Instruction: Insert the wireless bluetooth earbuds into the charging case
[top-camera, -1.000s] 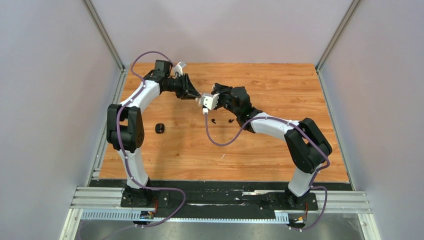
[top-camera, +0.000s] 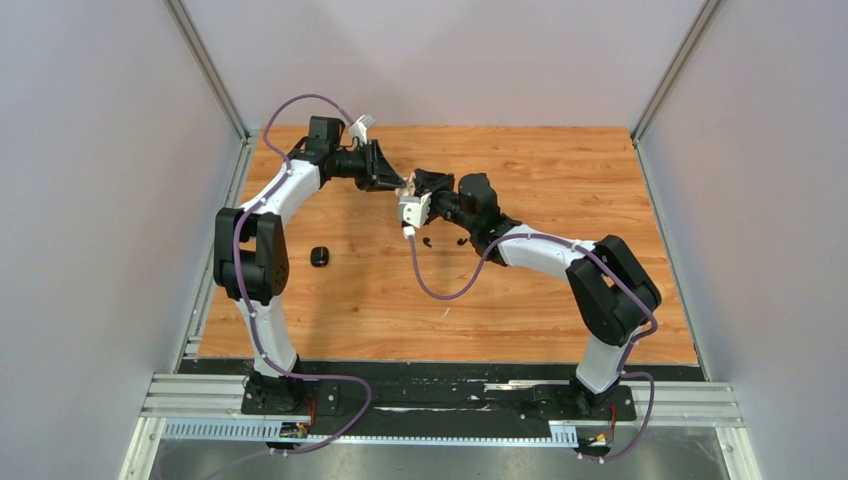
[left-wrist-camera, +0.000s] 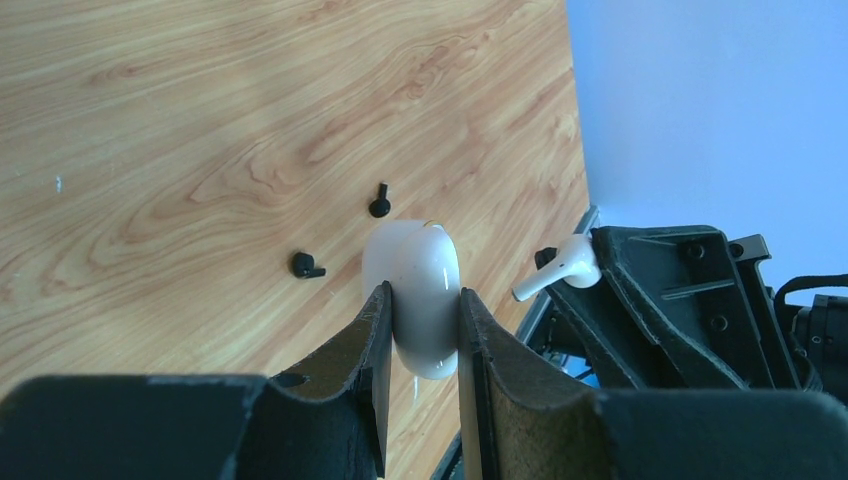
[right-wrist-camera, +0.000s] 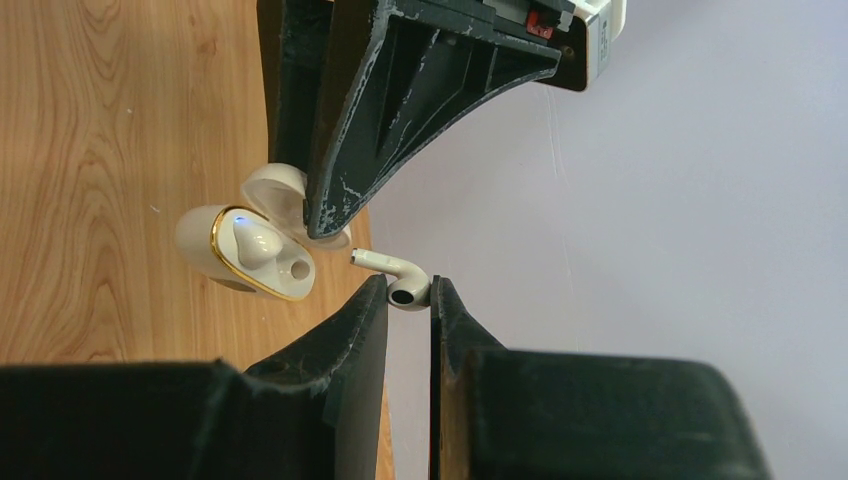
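My left gripper is shut on the white charging case (left-wrist-camera: 425, 290). In the right wrist view the case (right-wrist-camera: 210, 245) has its lid (right-wrist-camera: 280, 190) open; one earbud (right-wrist-camera: 255, 243) sits in it, beside an empty round socket. My right gripper is shut on a white earbud (right-wrist-camera: 390, 267), held just right of the case with its stem pointing toward it. In the top view both grippers meet near the middle, above the table.
Small black pieces (left-wrist-camera: 379, 205) (left-wrist-camera: 304, 266) lie on the wooden table (top-camera: 520, 320). A black square object (top-camera: 320, 256) lies at the left. Most of the table's front half is clear.
Both grippers have shifted slightly in the top view; the left one has edged up a little, and the right one remains close beside it at the case.
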